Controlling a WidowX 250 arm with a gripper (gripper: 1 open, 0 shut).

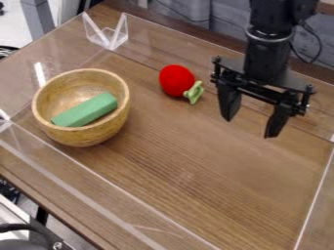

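Observation:
My black gripper (253, 109) hangs over the right part of the wooden table (196, 186), its two fingers spread wide with nothing seen between them. To its left lie a red ball-like object (177, 80) and a small light green piece (194, 93) touching it. A tan bowl (113, 127) at the left holds a green block (84, 110).
A clear plastic or wire holder (104, 29) stands at the back left corner. The front and middle of the table are bare. A wall runs along the back.

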